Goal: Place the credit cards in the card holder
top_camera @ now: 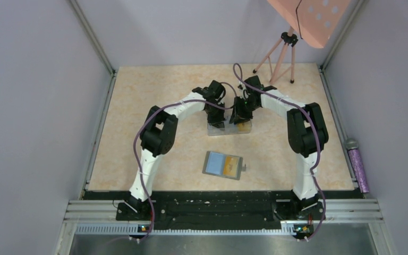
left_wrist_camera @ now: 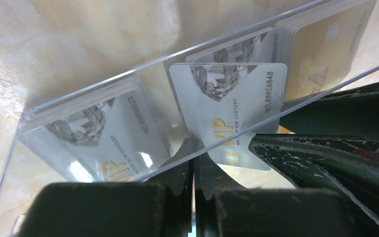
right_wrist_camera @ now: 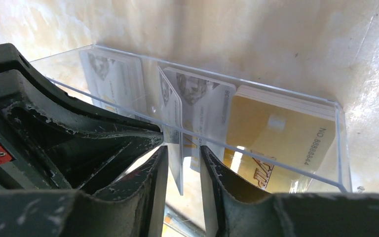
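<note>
A clear box (top_camera: 215,133) holds stacks of silver cards and a gold stack (right_wrist_camera: 286,133). One silver card (left_wrist_camera: 227,94) stands tilted in its middle part, its front end raised between my right gripper's fingers. In the right wrist view this card (right_wrist_camera: 172,116) shows nearly edge-on. My right gripper is part open, with the card's protruding end between its fingers and a gap to one side. My left gripper is shut, with nothing visible between its fingers. Its tip is close to the tilted card's left side, by the box's front wall; contact is unclear.
A flat grey tray (top_camera: 241,173) with a blue face (top_camera: 215,163) and a gold face (top_camera: 230,166) lies nearer the table's front edge. Wide bare table lies on both sides. The two grippers are very close together.
</note>
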